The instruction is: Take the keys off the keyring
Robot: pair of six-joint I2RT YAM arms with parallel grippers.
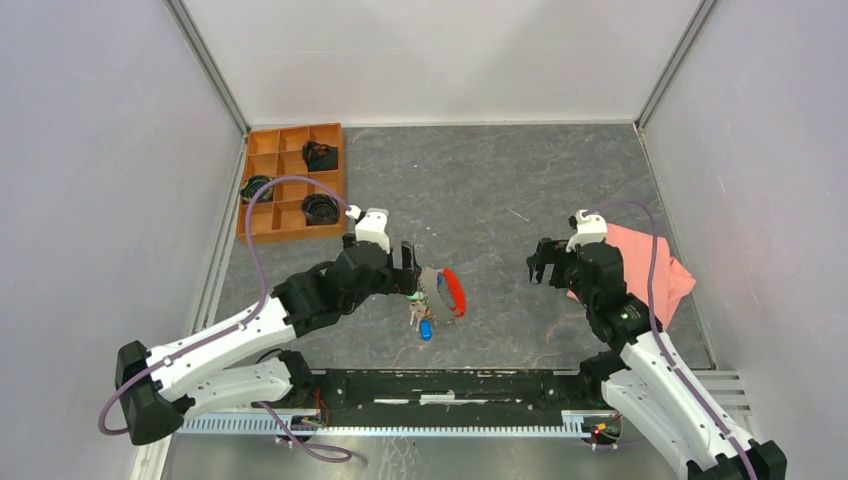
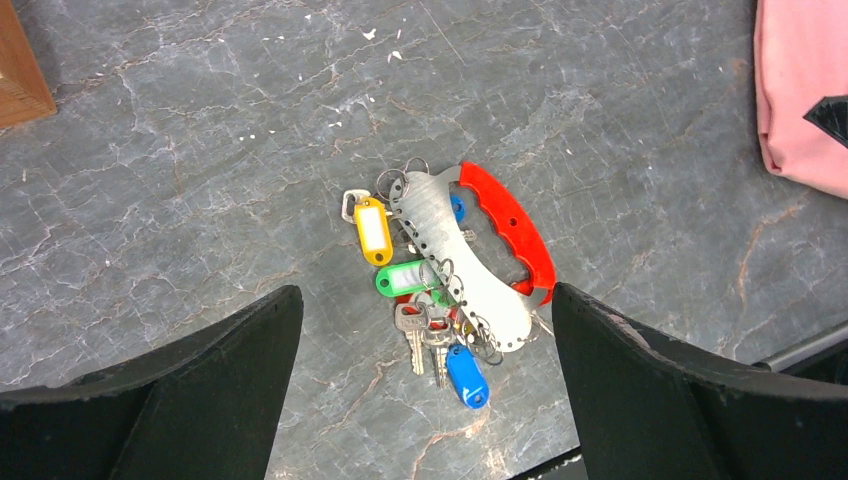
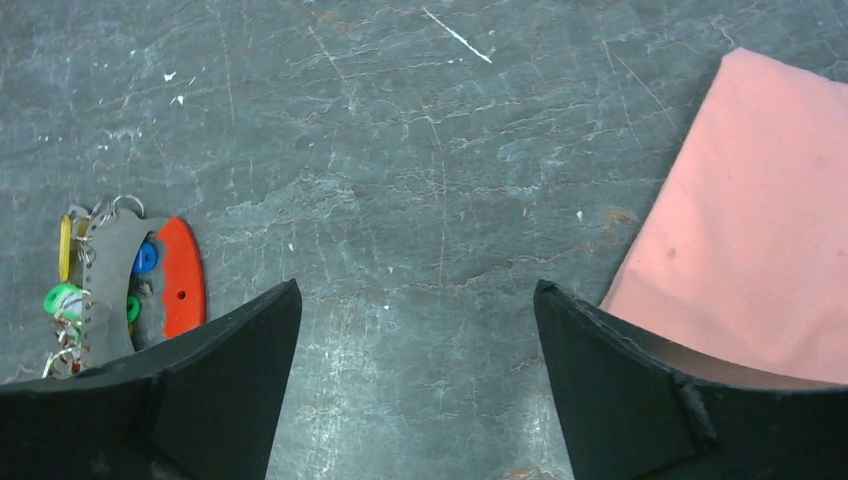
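On the grey tabletop lies the keyring, a curved metal plate [image 2: 462,255] with a red handle [image 2: 508,222]. Small rings along the plate's edge carry several keys [image 2: 416,332] and coloured tags: a yellow tag [image 2: 374,232], a green tag [image 2: 404,277] and a blue tag [image 2: 467,376]. My left gripper is open above this bunch, its fingers apart on either side and touching nothing. Over bare table to the right, my right gripper also stands open and empty; the keyring shows at the left edge of its view, partly hidden by a finger.
A brown wooden compartment tray [image 1: 292,235] with dark items in some compartments stands at the back left. A folded pink cloth [image 1: 655,268] lies at the right, beside the right arm. The table's back centre is clear.
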